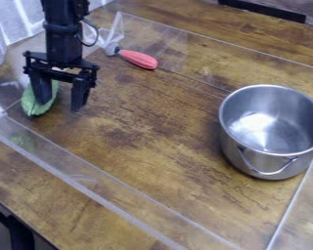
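Observation:
The black gripper (58, 84) is at the left of the table, its two fingers spread apart over a green ridged vegetable-like object (36, 100), which stands partly hidden behind it. Whether the fingers touch the object cannot be told. A pink elongated object (138, 59) lies farther back, right of the arm. A large steel pot (269, 132) stands on the wooden table at the right.
Clear plastic walls (126, 200) border the work area at front and sides. The middle of the wooden table (153, 127) is free. A dark ledge (270, 12) runs along the back right.

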